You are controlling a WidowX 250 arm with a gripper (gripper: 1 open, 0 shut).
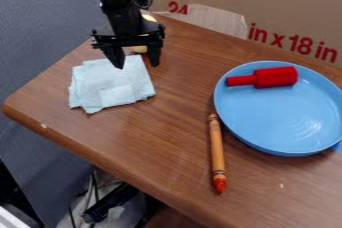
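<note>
My black gripper (135, 54) is at the upper left, over the back edge of a folded pale cloth (107, 90), its two fingers apart and pointing down. A yellowish object is partly hidden behind it. A blue plate (278, 117) on the right holds a red cylindrical object (274, 76) with a short handle. An orange crayon (217, 152) lies left of the plate.
The wooden table (147, 162) has bare room in the middle and front. A cardboard box (267, 17) stands behind it. The table's left edge drops away to clutter below.
</note>
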